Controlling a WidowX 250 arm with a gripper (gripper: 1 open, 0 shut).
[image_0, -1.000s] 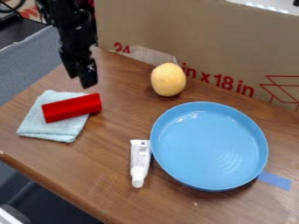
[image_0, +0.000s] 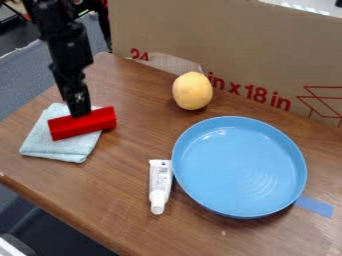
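Observation:
A red block (image_0: 94, 121) lies on a folded pale blue cloth (image_0: 54, 143) at the left of the table. My black gripper (image_0: 79, 105) hangs open just above the block's left half, its fingertips close to the top; whether they touch it I cannot tell. A blue plate (image_0: 241, 168) sits at the right, a white tube (image_0: 159, 185) beside it at the plate's left, and a yellow round object (image_0: 193, 91) stands toward the back.
A cardboard box (image_0: 241, 45) forms a wall along the back of the table. The table's middle, between cloth and plate, is bare wood. The table edge runs along the lower left.
My gripper has come down from above and behind the red block to just over it. The objects on the table have not visibly moved.

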